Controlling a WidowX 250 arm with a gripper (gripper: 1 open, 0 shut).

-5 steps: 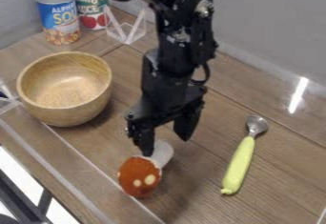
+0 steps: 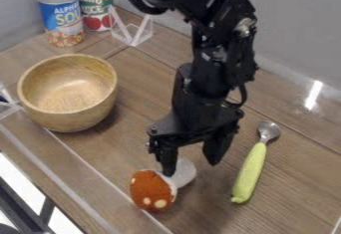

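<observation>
My black gripper hangs over the table at the middle with its fingers apart and pointing down. Just below it lies a toy mushroom with an orange-red, pale-spotted cap and a white stem, which reaches up between or close by the fingertips; whether they touch it I cannot tell. To the right lies a utensil with a pale green handle and a metal head.
A wooden bowl sits on the left. An Alpha soup can and a red-labelled can stand at the back left. The table is mostly clear behind and right.
My gripper has moved to the right and downward over the mushroom. The mushroom's cap and stem appear slightly shifted or turned to the right.
</observation>
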